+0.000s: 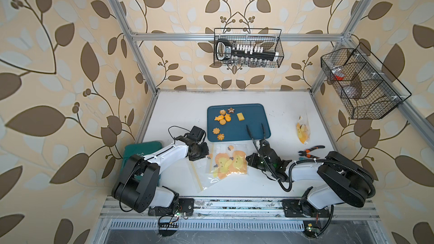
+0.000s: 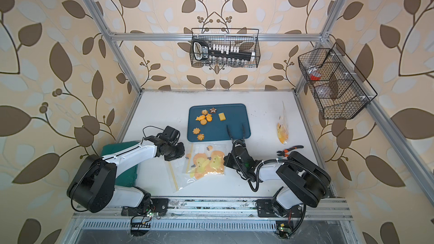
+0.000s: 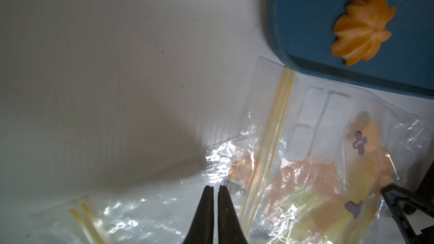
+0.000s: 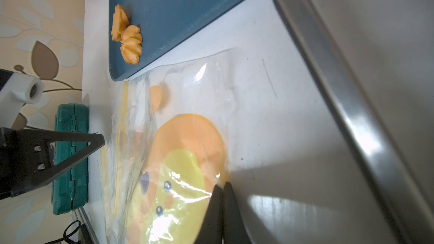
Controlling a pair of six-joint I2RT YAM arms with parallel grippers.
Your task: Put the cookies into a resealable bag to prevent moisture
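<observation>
A clear resealable bag [image 1: 230, 162] printed with pink and yellow figures lies flat in front of the blue tray [image 1: 244, 131]. Its yellow zip strip [image 3: 271, 144] runs along the left side. Star and flower-shaped cookies [image 4: 131, 45] and a square yellow one [image 1: 240, 116] rest on the tray. Over the bag's left part, my left gripper is shut, nothing showing between its fingers. At the bag's right edge, my right gripper is also shut; whether it pinches the plastic cannot be told.
Tongs [image 1: 251, 134] reach from the tray to beside my right gripper. Another clear strip-topped plastic piece [image 3: 135, 212] lies left. Pliers [image 1: 312, 150] and a small yellow-filled bag [image 1: 303, 131] are at the right; a green case [image 1: 144, 148] is at the left. The rear table is free.
</observation>
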